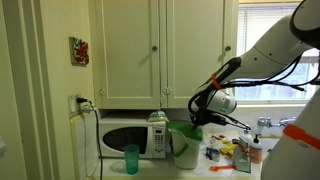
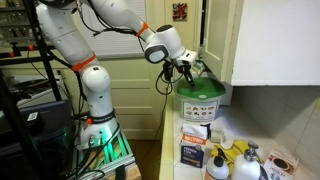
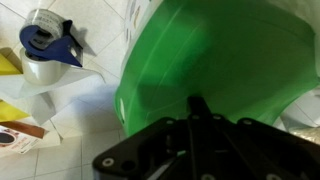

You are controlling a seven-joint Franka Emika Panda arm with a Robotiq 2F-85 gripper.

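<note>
A white bin (image 2: pixel 197 109) with a green inside or lining (image 2: pixel 201 88) stands on the counter. My gripper (image 2: pixel 188 79) points down at the bin's opening. In exterior view 1 the dark gripper (image 1: pixel 197 122) reaches the green top of the bin (image 1: pixel 187 155). Green surface (image 3: pixel 230 60) fills most of the wrist view around the gripper, whose fingertips look close together. Nothing shows between them. Whether the tips touch the green surface, I cannot tell.
A microwave (image 1: pixel 132 137) and a teal cup (image 1: pixel 131 158) stand left of the bin. A tape dispenser (image 3: pixel 47 36) lies close beside it. A boxed packet (image 2: pixel 190 151), a yellow item (image 2: pixel 232 151) and bottles (image 2: pixel 247 164) crowd the counter nearby. Cabinets (image 1: pixel 126 55) hang above.
</note>
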